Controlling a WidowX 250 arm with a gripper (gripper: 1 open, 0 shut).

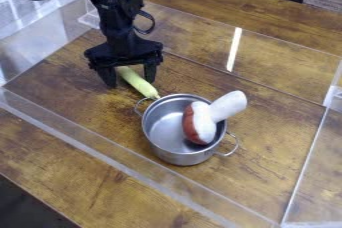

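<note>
My black gripper (126,67) hangs down from the top left, open, its fingers on either side of a pale yellow-green elongated object (140,85) lying on the wooden table at a slant; whether they touch it cannot be made out. A steel pot (170,147) with wire handles stands just below and right of that object. In it rests a white item with a red part (202,123), its white end sticking up over the rim toward the upper right.
The wooden table (74,147) is bounded by clear panels at the left, right and front. Its back and right areas are clear apart from a thin white strip (235,47).
</note>
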